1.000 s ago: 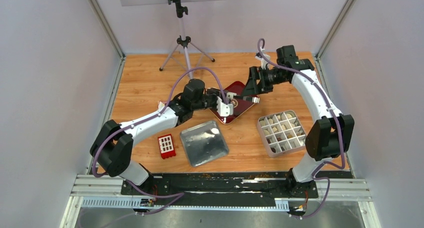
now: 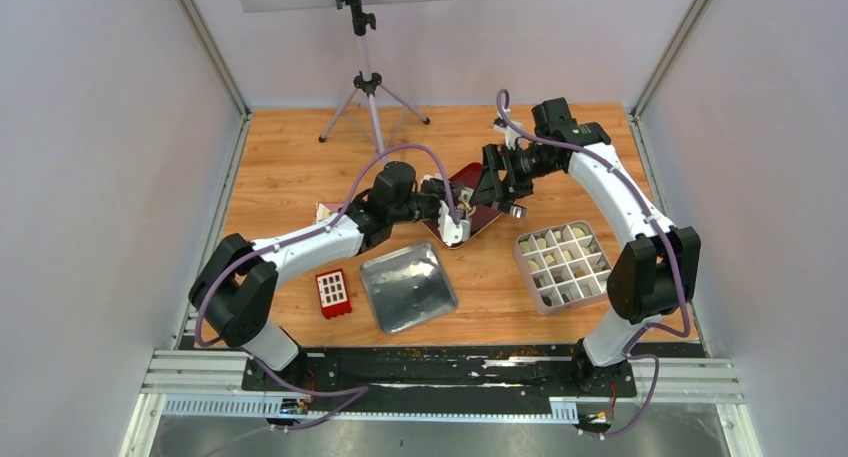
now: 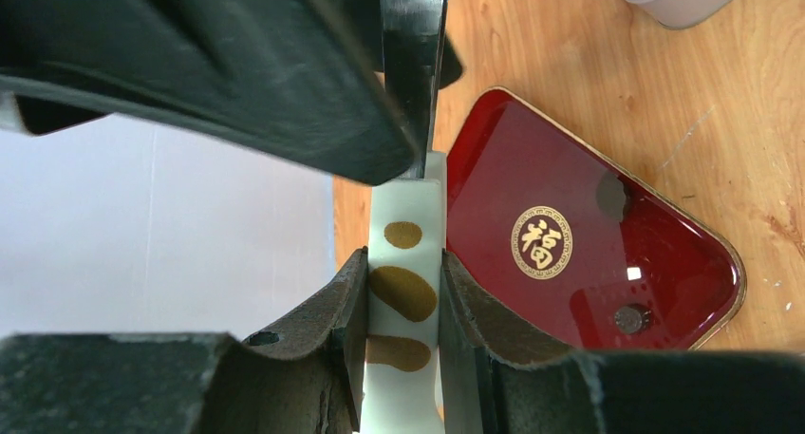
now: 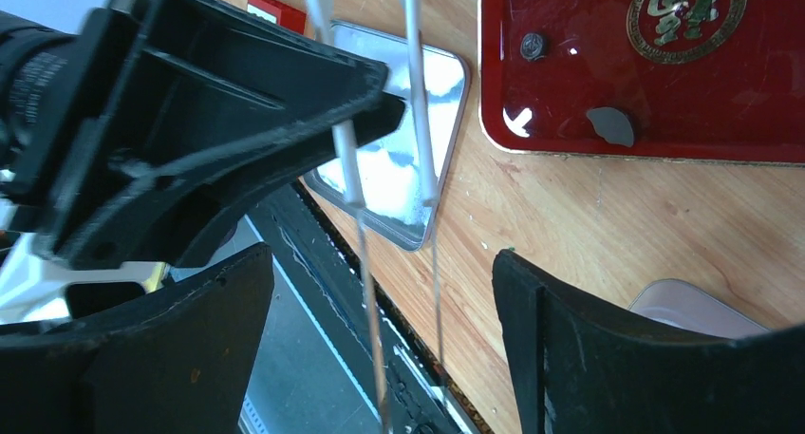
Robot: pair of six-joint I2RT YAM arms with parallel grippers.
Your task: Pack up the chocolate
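My left gripper is shut on a spotted tongs handle (image 3: pixel 402 225), whose metal arms extend upward toward my right gripper. In the right wrist view, my right gripper stands part open around the two blurred prongs of the tongs. Both grippers are above the red tray (image 2: pixel 480 224) with a gold emblem, which has small dark pieces on it. The gridded box (image 2: pixel 564 265) holding pale pieces sits at the right. A small red-and-white box (image 2: pixel 333 293) lies at the front left.
A silver tray (image 2: pixel 409 287) lies at the front middle. A camera tripod (image 2: pixel 368 87) stands at the back. The back left of the wooden table (image 2: pixel 280 157) has the tripod's legs standing on it.
Over the last second my right arm has moved left and slightly down toward the left gripper and tongs. The left arm has shifted slightly to the right.
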